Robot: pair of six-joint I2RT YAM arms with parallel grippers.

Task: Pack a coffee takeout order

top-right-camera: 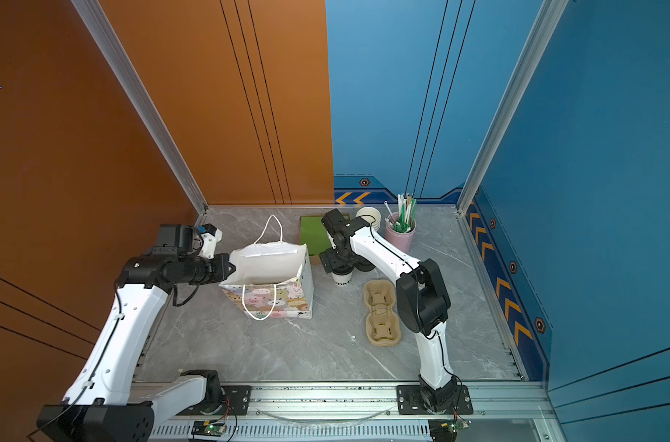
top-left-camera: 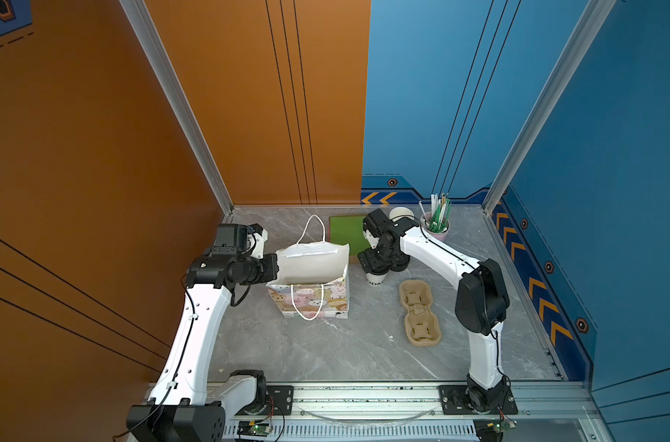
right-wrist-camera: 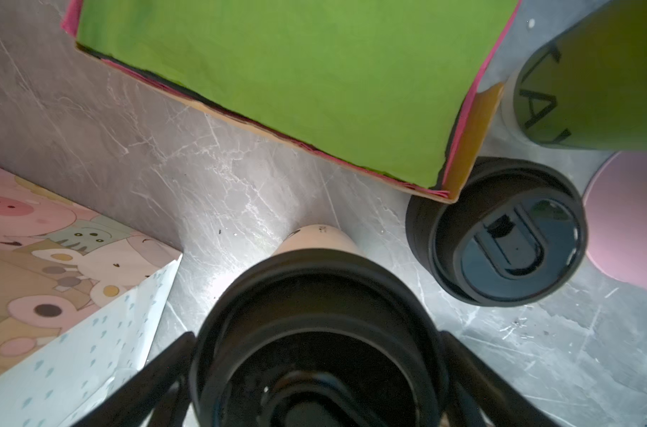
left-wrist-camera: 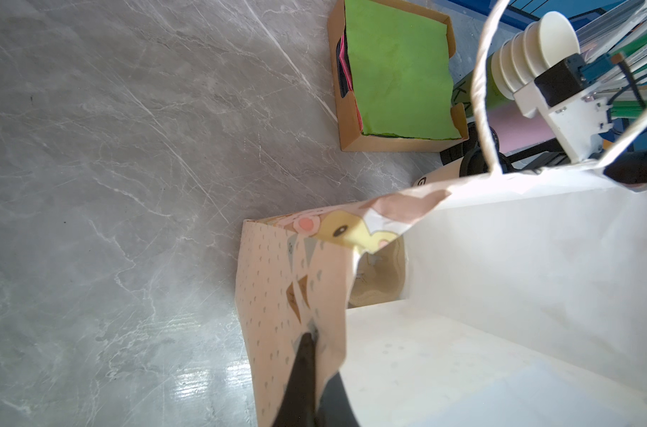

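A patterned paper bag [top-left-camera: 309, 300] stands upright with its mouth open, left of the table's middle. My left gripper is shut on the thin rim of its left side. A brown moulded surface [left-wrist-camera: 380, 277] shows inside the bag in the left wrist view. Right of the bag, a pale cup [top-left-camera: 376, 279] stands under a black lid [right-wrist-camera: 320, 284]. My right gripper [top-left-camera: 374, 265] is open, its fingers [right-wrist-camera: 168, 370] on either side of that lid; contact cannot be told. An empty two-cup pulp carrier [top-left-camera: 422, 324] lies to the front right.
Behind the cup is a box of green napkins [right-wrist-camera: 288, 78]. Black lids [right-wrist-camera: 508, 235], a stack of cups [left-wrist-camera: 530, 53] and a pink holder with straws [top-right-camera: 400, 237] crowd the back right. Bare table [top-left-camera: 335, 353] lies in front of the bag.
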